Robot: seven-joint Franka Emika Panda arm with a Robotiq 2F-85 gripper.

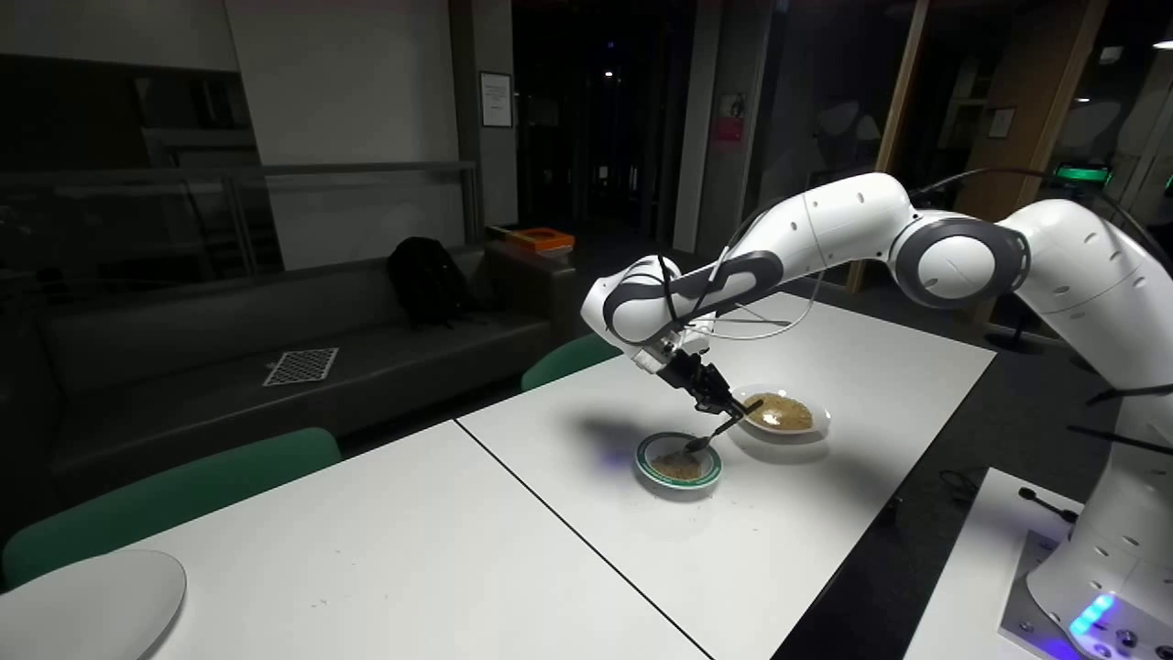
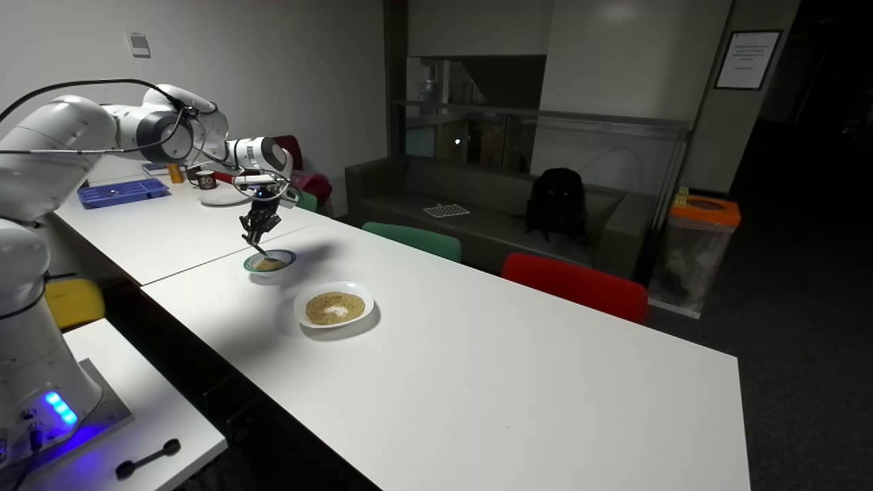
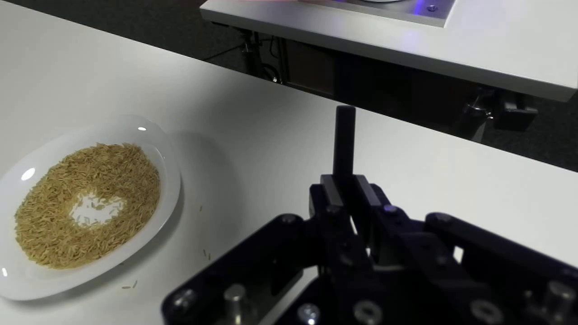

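A dark spoon [image 1: 721, 427] slants down from my gripper [image 1: 736, 408], which is shut on its handle. In exterior view 1 the spoon's head overlaps the inside of the small green-rimmed bowl [image 1: 641, 460]; whether it touches the grain cannot be told. Light brown grain [image 1: 677, 467] covers that bowl's bottom. In the wrist view the handle [image 3: 344, 140] sticks up between the fingers, while the spoon's head is hidden. A white oval dish [image 3: 172, 178] of rice-like grain [image 3: 132, 184] sits to the left there, with a bare patch in its middle.
Loose grains [image 3: 130, 285] lie beside the oval dish. A white plate [image 1: 104, 605] is at the far left of the table in exterior view 1, and a blue tray [image 2: 123, 194] is at the back left in exterior view 2. Wide stretches of tabletop [image 2: 532, 368] are clear.
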